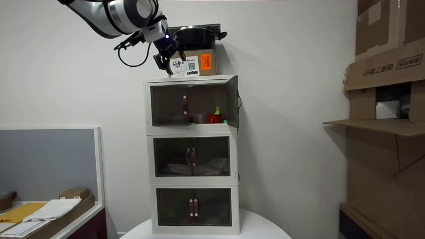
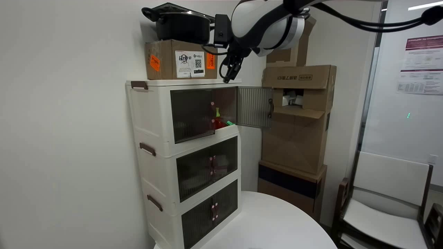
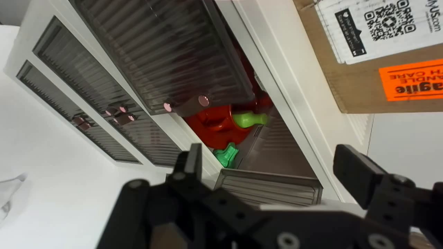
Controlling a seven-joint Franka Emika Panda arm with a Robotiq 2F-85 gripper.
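Observation:
My gripper (image 1: pixel 174 66) hangs in front of the cardboard box atop the white cabinet (image 1: pixel 196 129), its fingers wide apart and empty. In the wrist view its dark fingers (image 3: pixel 353 172) frame the top compartment from either side. The right door (image 1: pixel 232 101) of that compartment stands swung out. Its left door (image 1: pixel 169 105) covers the left half and sits slightly ajar. Inside are a red object with a green stem (image 1: pixel 214 118) and a small green piece (image 3: pixel 226 155) near the front edge. A clear cup (image 1: pixel 199 118) shows faintly beside the red object.
The cardboard box (image 2: pixel 161 61) and a black pot (image 2: pixel 183 28) are stacked on the cabinet. The middle doors (image 1: pixel 192 156) and bottom doors (image 1: pixel 194 207) are closed. Tall cardboard boxes (image 1: pixel 382 167) stand at the right; the white table (image 2: pixel 270 220) has a clear plastic item on it in front.

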